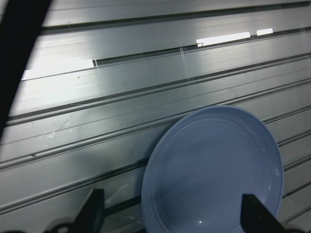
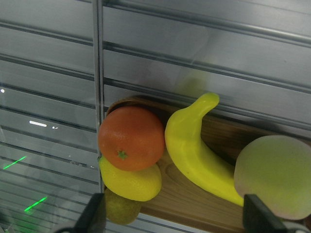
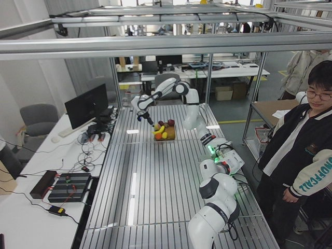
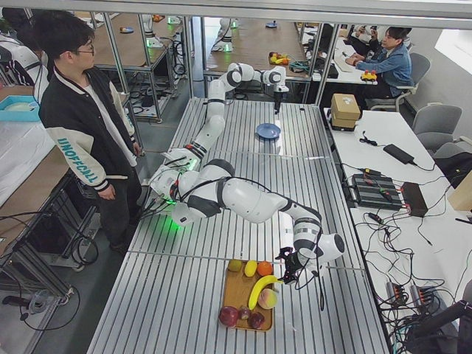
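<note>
A wooden tray point(image 4: 234, 291) holds a banana point(image 2: 192, 145), an orange point(image 2: 130, 138), a lemon point(image 2: 131, 184), a pale peach point(image 2: 272, 174) and several other fruits. My right gripper point(image 4: 289, 269) is open over the tray's side, its fingertips at the bottom of the right wrist view, nothing between them. At the other end of the table a blue plate point(image 1: 209, 165) lies bare. My left gripper point(image 4: 277, 105) hangs open above and beside it, with the plate's near part between the fingertips in the left wrist view.
The slatted metal table point(image 3: 140, 181) is clear between plate and tray. A side desk with cables and black boxes point(image 3: 70, 187) runs along one edge. A person point(image 4: 92, 125) stands at the other edge.
</note>
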